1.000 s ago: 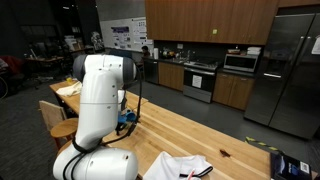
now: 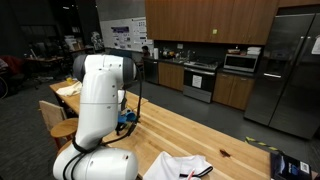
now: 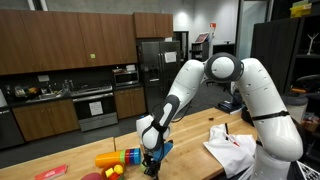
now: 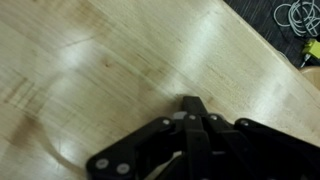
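Low over the wooden table [image 4: 110, 75], my black gripper is shut, and nothing shows between its fingers. In the wrist view only bare wood lies under the fingertips, close to the table's edge. The second exterior view has the gripper [image 3: 152, 172] down near the tabletop at the bottom of the picture, in front of some coloured things. From the first exterior view, the white arm [image 2: 102, 95] hides much of the gripper, and a blue part shows beside it.
Colourful cylinders [image 3: 118, 157] and red and yellow round things [image 3: 113, 172] stand beside the gripper. A white cloth [image 3: 232, 152] lies farther along the table. Past the table edge are a pale cable [image 4: 296, 18] and a yellow plug [image 4: 313, 47]. Mid-table is largely clear.
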